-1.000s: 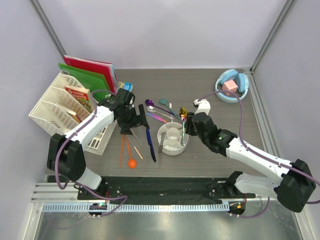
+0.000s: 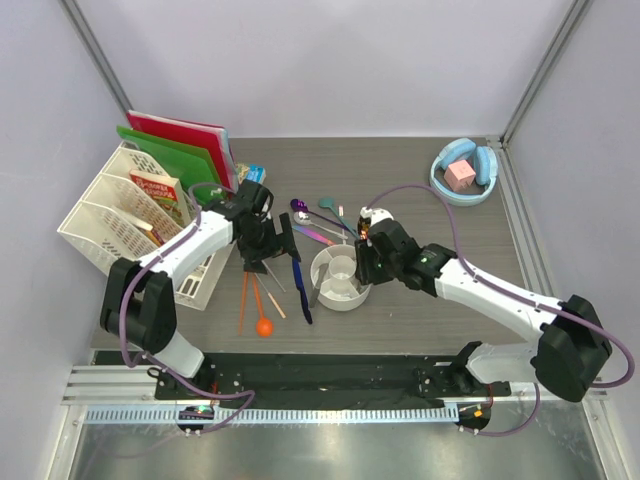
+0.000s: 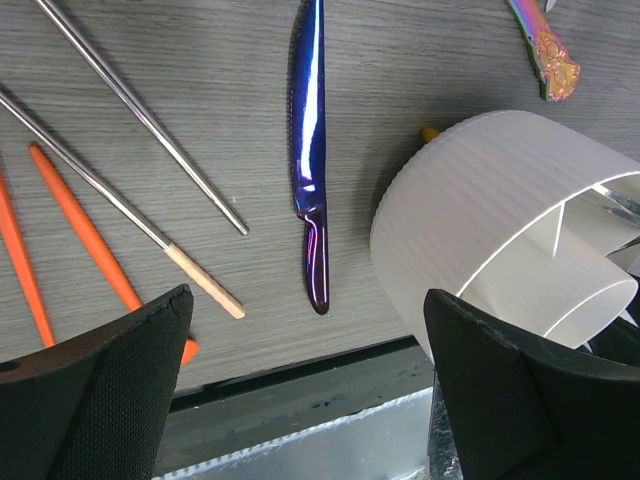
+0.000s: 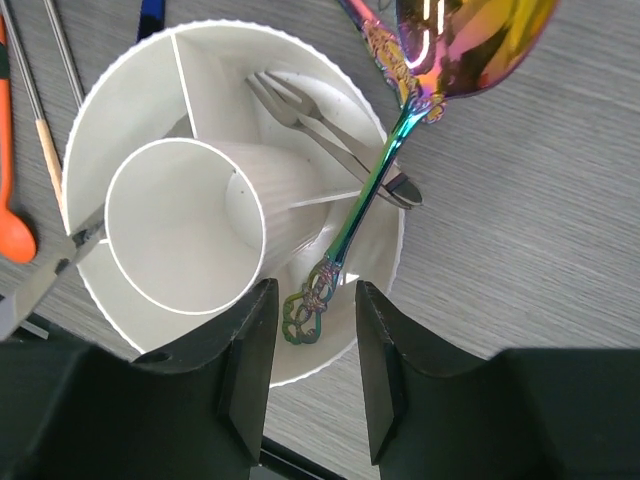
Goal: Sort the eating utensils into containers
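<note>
The white round container (image 2: 322,290) has compartments around a central cup (image 4: 186,221). In the right wrist view it holds forks (image 4: 310,130), a knife (image 4: 42,278) leaning over its rim, and a rainbow-coloured spoon (image 4: 362,207), its patterned handle end down inside. My right gripper is part open over the container's edge, fingertips apart around the spoon's handle end in view; contact cannot be told. My left gripper stands open above a dark blue knife (image 3: 310,140), nothing between its fingers. Left of that lie metal chopsticks (image 3: 150,120) and orange utensils (image 3: 95,240).
A cream rack (image 2: 130,215) with books and folders stands on the left. Several spoons, including a purple one (image 2: 299,205) and a teal one (image 2: 327,203), lie behind the container. A pair of blue headphones (image 2: 467,199) is at the back right. Table is clear at right.
My right gripper has moved left and toward the front, over the container. The container has shifted slightly left. The left arm barely moved.
</note>
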